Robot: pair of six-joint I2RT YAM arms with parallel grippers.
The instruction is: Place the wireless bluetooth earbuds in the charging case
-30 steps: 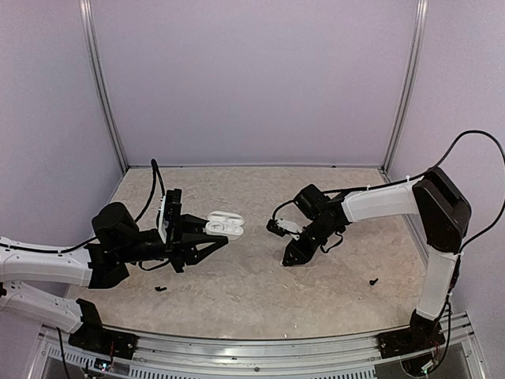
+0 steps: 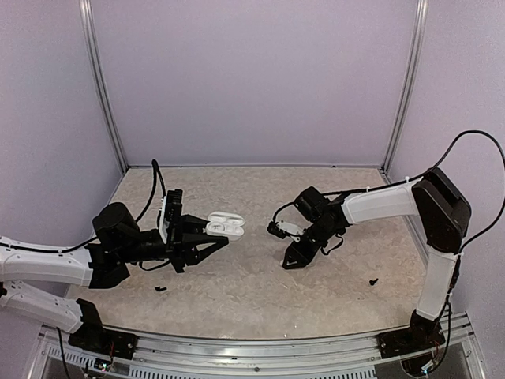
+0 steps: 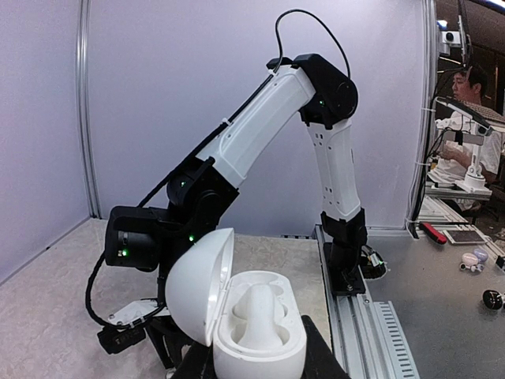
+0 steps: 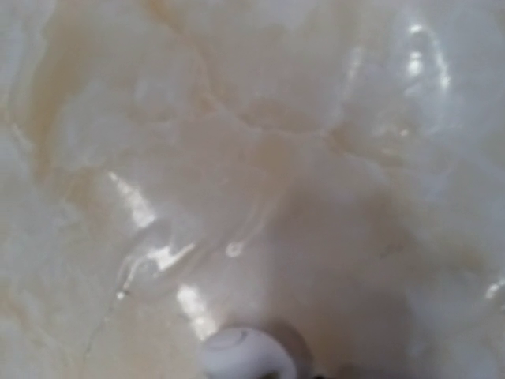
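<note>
The white charging case (image 2: 226, 227) is held above the table by my left gripper (image 2: 211, 238), which is shut on it. Its lid (image 3: 200, 285) stands open in the left wrist view. Inside the case body (image 3: 260, 365) a rounded white ridge rises between hollows; whether it is part of the case cannot be told. My right gripper (image 2: 294, 260) points down close to the tabletop. A white earbud (image 4: 246, 355) is at the bottom edge of the right wrist view, partly cut off. The right fingers are almost wholly out of that view, so their opening and any contact with the earbud are unclear.
Small dark pieces lie on the marbled table (image 2: 245, 292), one at the left (image 2: 160, 289) and another dark piece (image 2: 373, 282) at the right. The table between the two grippers looks clear. A metal rail (image 2: 260, 339) runs along the front edge.
The right gripper's tip has shifted very slightly in the top view. The left arm and the case look unmoved.
</note>
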